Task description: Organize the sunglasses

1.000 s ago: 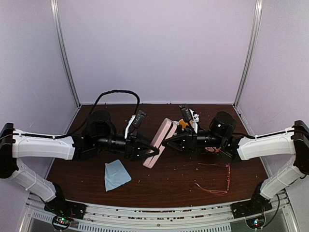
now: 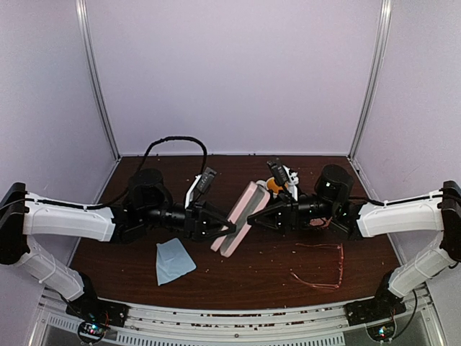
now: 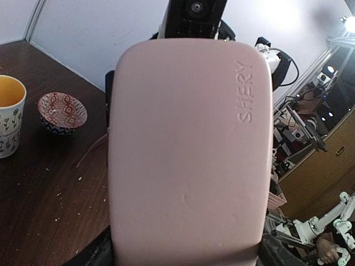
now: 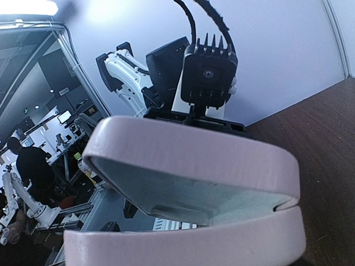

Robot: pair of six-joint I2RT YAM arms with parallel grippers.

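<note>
A pink glasses case (image 2: 239,216) is held tilted in the air between both grippers, its lid parted from the base in the right wrist view (image 4: 188,138), showing a pale lining. My left gripper (image 2: 222,227) is shut on one half of the case, whose embossed face fills the left wrist view (image 3: 186,149). My right gripper (image 2: 256,215) is shut on the other half. Thin red-framed glasses (image 2: 340,267) lie on the table at front right. A light blue cloth (image 2: 173,261) lies at front left.
Behind the right arm stand a yellow-lined mug (image 3: 10,124) and a patterned bowl (image 3: 62,113). The dark table (image 2: 238,281) is clear in front of the case between cloth and glasses.
The case has gone from looking closed to parted along its seam, its lower end shifting slightly down and left. The arms have moved only slightly.
</note>
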